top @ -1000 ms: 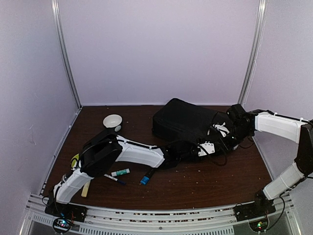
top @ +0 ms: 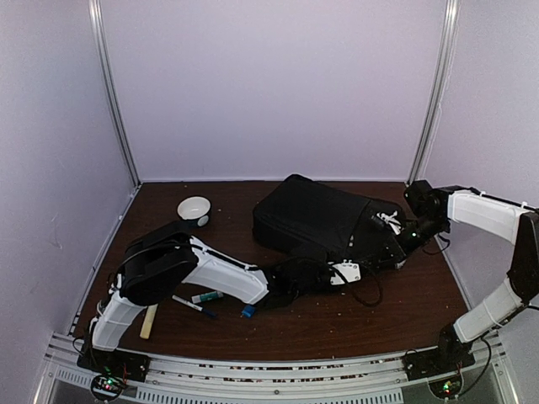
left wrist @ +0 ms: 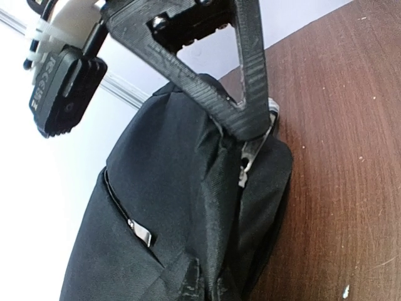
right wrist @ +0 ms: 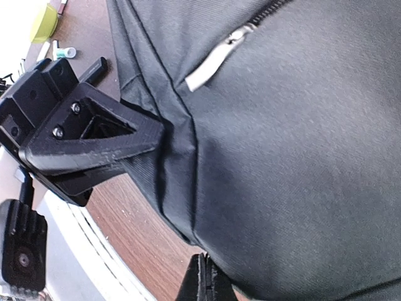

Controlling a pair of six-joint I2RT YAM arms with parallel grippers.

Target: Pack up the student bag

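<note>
A black backpack (top: pixel 307 215) lies on the table (top: pixel 210 328) at centre right, with both grippers at its near right end. In the left wrist view, my left gripper is shut at the bag's fabric, beside a zipper pull (left wrist: pixel 141 232); whether fabric is between its fingertips is unclear. In the right wrist view, my right gripper is shut at the lower edge of the bag's cloth, below another zipper pull (right wrist: pixel 210 63); I cannot tell whether cloth is pinched in it.
A white bowl (top: pixel 194 207) stands at the back left. A green glue stick (top: pixel 206 297), a pen (top: pixel 192 306), a blue item (top: pixel 248 310) and a pale stick (top: pixel 148 321) lie near the front left, by my left arm. The front right is clear.
Since about a second ago, the backpack and my left arm have shifted left and slightly toward the front. My right gripper has moved slightly right.
</note>
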